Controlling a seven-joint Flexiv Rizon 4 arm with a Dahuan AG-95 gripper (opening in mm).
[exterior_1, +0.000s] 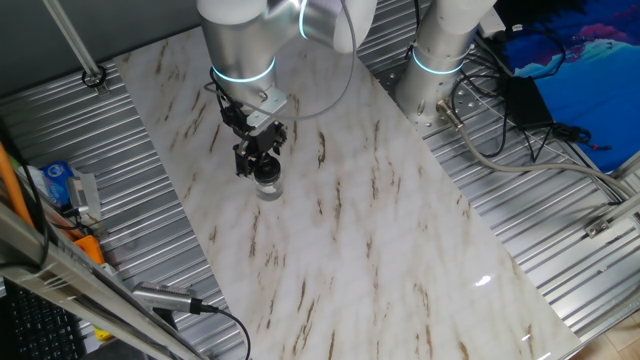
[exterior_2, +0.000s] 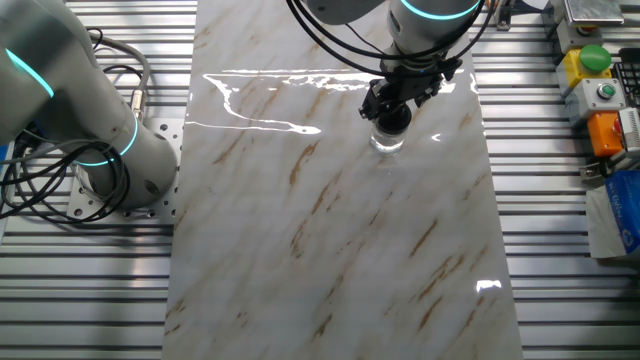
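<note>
A small clear jar (exterior_1: 269, 189) with a dark top (exterior_1: 267, 166) stands on the marble-patterned board in exterior view 1. Right above it is my gripper (exterior_1: 262, 160), pointing down, its black fingers close around the dark top. From the other side, in exterior view 2, the jar (exterior_2: 386, 143) shows its clear lower part below the dark top (exterior_2: 395, 119), and the gripper (exterior_2: 394, 108) sits over it. Whether the fingers press on the jar or stand apart from it cannot be made out.
The marble board (exterior_1: 350, 250) is otherwise bare. My arm's base (exterior_2: 125, 165) stands beside it with loose black cables. Off the opposite edge are button boxes (exterior_2: 595, 60), a blue pack (exterior_2: 626, 205) and a cylindrical metal device (exterior_1: 165, 298) with a cable.
</note>
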